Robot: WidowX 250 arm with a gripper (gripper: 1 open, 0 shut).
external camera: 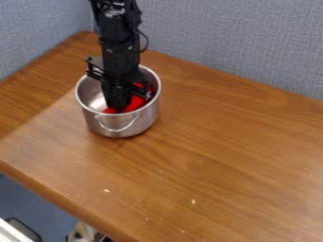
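A steel pot [119, 124] with a thin wire handle stands on the wooden table [214, 161], left of centre. My black gripper [120, 95] reaches down from the top into the pot, its lower part over the red thing [132, 104] inside, which it partly covers. The fingertips are dark against the pot's inside, so whether they hold anything cannot be told.
Bare table spreads to the right and front of the pot. Grey speckled walls border the back and left. At the lower left is the table's edge, with a dark gap and some equipment below it.
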